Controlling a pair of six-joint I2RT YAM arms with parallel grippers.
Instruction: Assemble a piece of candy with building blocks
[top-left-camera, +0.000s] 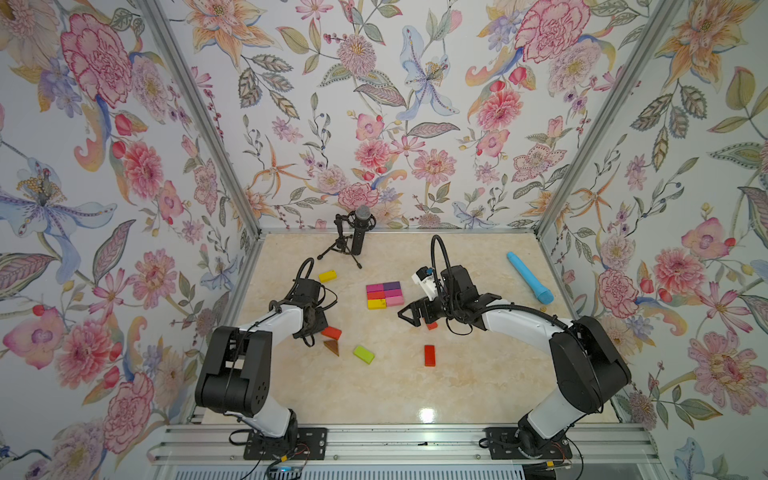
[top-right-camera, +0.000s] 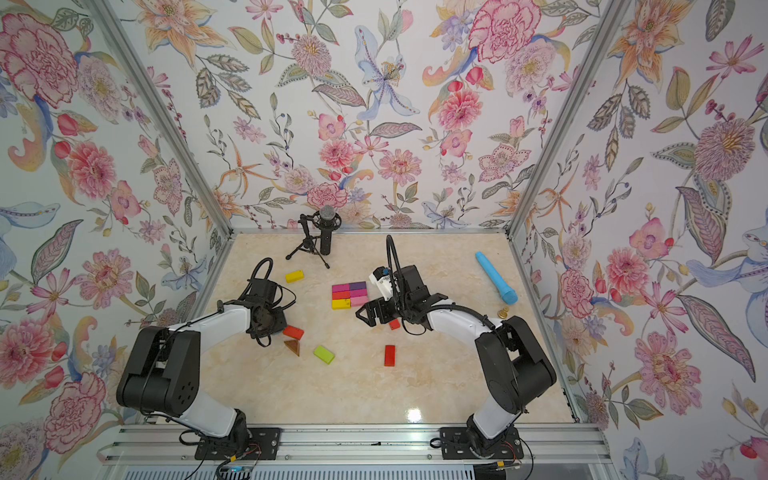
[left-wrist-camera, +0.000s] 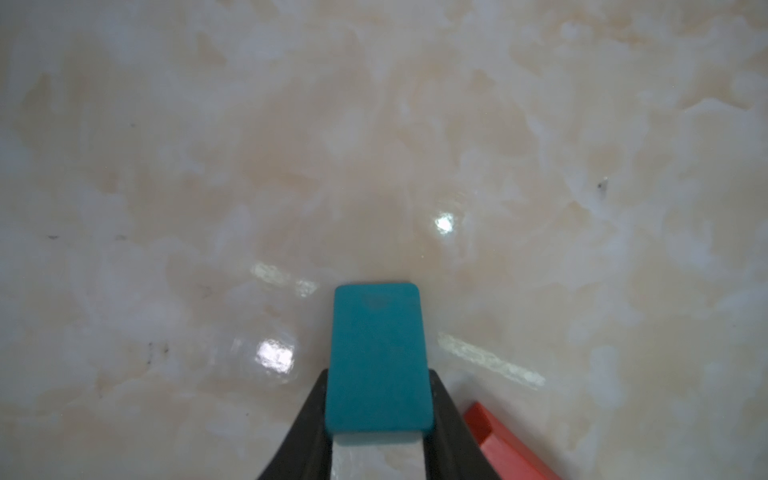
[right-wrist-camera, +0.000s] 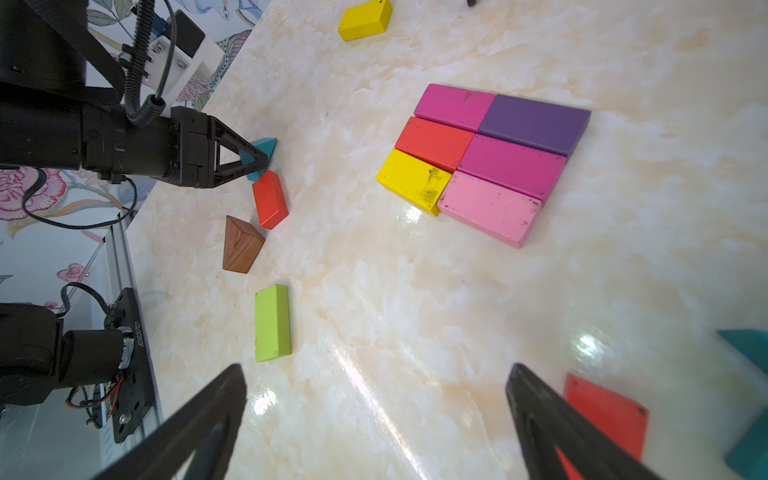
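Note:
In the left wrist view my left gripper is shut on a teal block (left-wrist-camera: 377, 352), a finger touching each side. From the right wrist view this teal block (right-wrist-camera: 260, 156) looks like a wedge, at table level beside a red block (right-wrist-camera: 270, 200). Toward the table's middle lies a flat cluster of touching blocks: magenta (right-wrist-camera: 453, 105), purple (right-wrist-camera: 534, 122), red (right-wrist-camera: 434, 142), a second magenta (right-wrist-camera: 512, 165), yellow (right-wrist-camera: 413, 177) and pink (right-wrist-camera: 490, 206). My right gripper is wide open above the table, nothing between its fingers.
Loose around the cluster lie a brown wedge (right-wrist-camera: 241, 245), a green block (right-wrist-camera: 273, 323), a yellow block (right-wrist-camera: 365, 19) and a red block (top-left-camera: 429, 355). Teal pieces (right-wrist-camera: 752, 349) show beside my right gripper. A blue tube (top-left-camera: 528, 277) and a black tripod (top-left-camera: 342, 244) stand farther back.

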